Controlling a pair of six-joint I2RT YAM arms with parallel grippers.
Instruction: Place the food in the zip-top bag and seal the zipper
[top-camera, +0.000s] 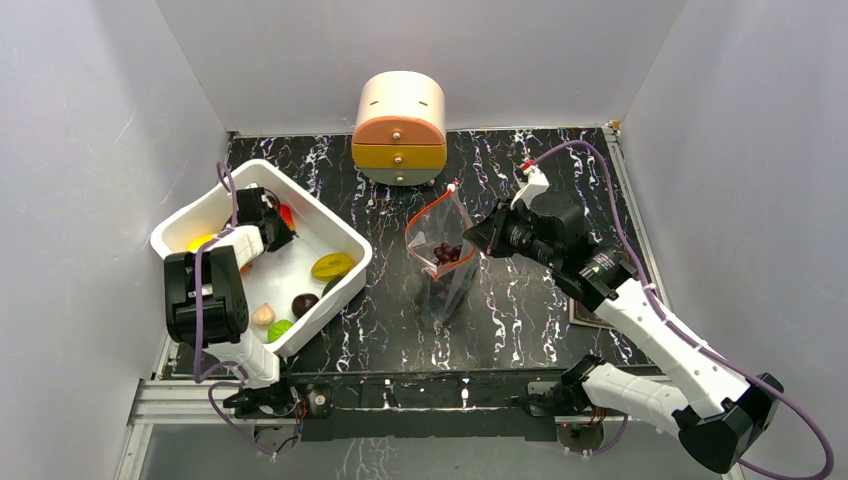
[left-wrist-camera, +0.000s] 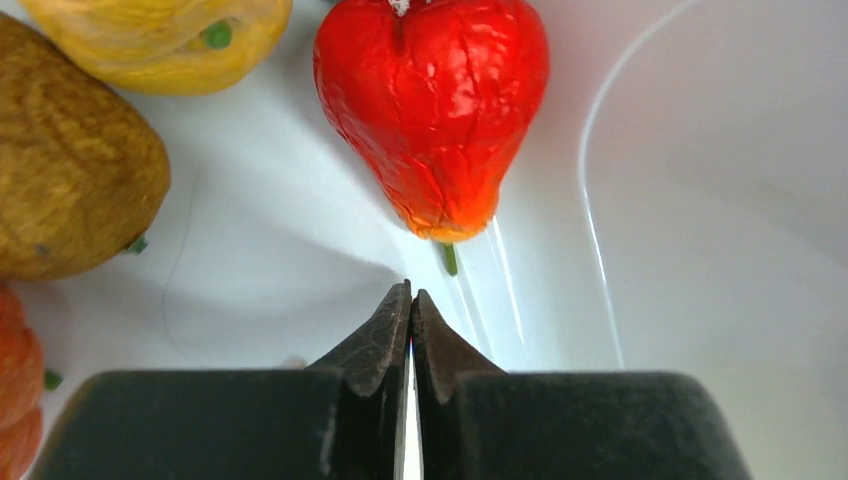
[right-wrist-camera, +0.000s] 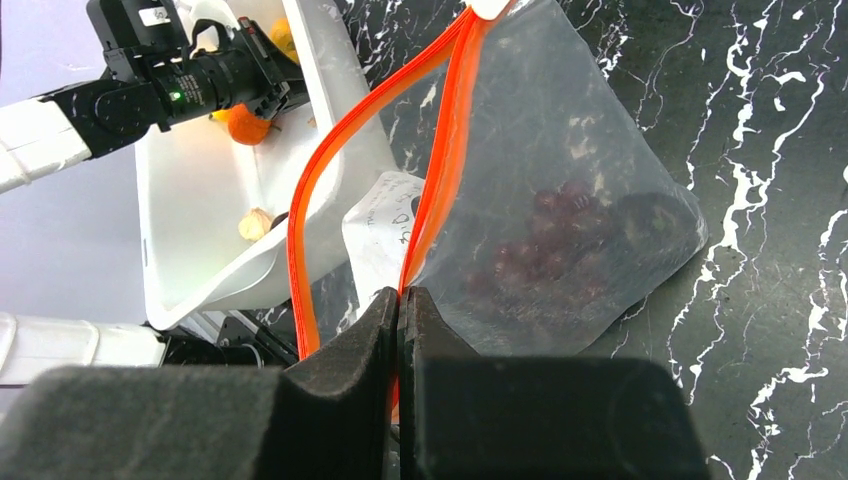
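Observation:
In the left wrist view a red pepper lies on the white bin floor, its green stem pointing at my left gripper. That gripper is shut with its fingertips together and nothing between them; the pepper is just beyond the tips. Over the dark counter, my right gripper is shut on the orange-edged rim of the clear zip bag. The bag's mouth gapes, and dark red grapes show inside it. From above, the same bag stands near the middle of the counter.
The white bin also holds a yellow fruit, a dark round one, a garlic bulb and a green one. A small drawer chest stands at the back. Counter right of the bag is mostly clear.

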